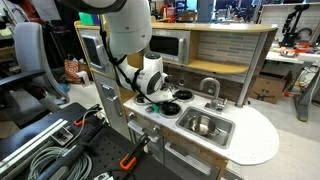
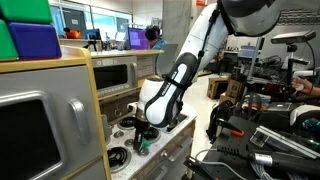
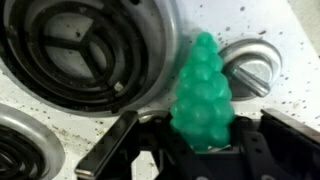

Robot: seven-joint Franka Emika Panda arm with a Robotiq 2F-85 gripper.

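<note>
A bumpy green toy (image 3: pixel 203 95) stands out in the wrist view, its narrow end pointing up the picture, between a black burner and a stove knob. My gripper has its dark fingers on either side of the toy's wide lower end; whether both touch it cannot be made out. In exterior view 1 the green toy (image 1: pixel 154 107) shows as a small patch at the stove's front edge, just under the arm's end. Exterior view 2 also shows the green toy (image 2: pixel 145 143) low beside the gripper.
A coil burner (image 3: pixel 85 50) lies left of the toy, and a metal knob (image 3: pixel 252 68) is close on its right. Farther right are the sink (image 1: pixel 207 125) and tall faucet (image 1: pixel 213 92). The white counter (image 1: pixel 253 140) beyond the sink is clear.
</note>
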